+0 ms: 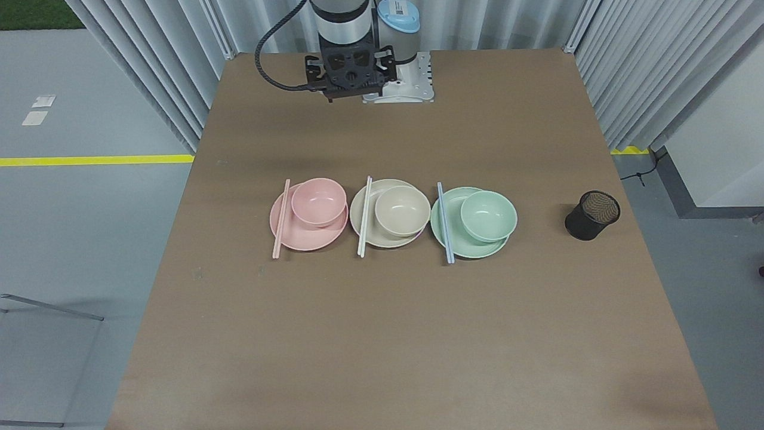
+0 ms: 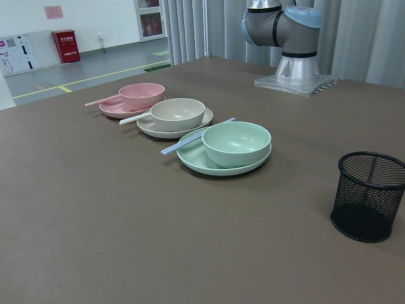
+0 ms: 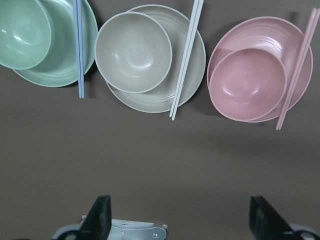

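Observation:
Three settings stand in a row: pink plate with pink bowl and pink chopsticks; cream plate with cream bowl and white chopsticks; mint plate with mint bowl and pale blue chopsticks. In the wrist view my gripper is open, its fingers wide apart at the bottom edge, with the settings beyond it. In the front view it hangs at the back of the table, fingers mostly hidden.
A black mesh cup stands right of the settings. The table is bare in front of the row and between it and the robot's base.

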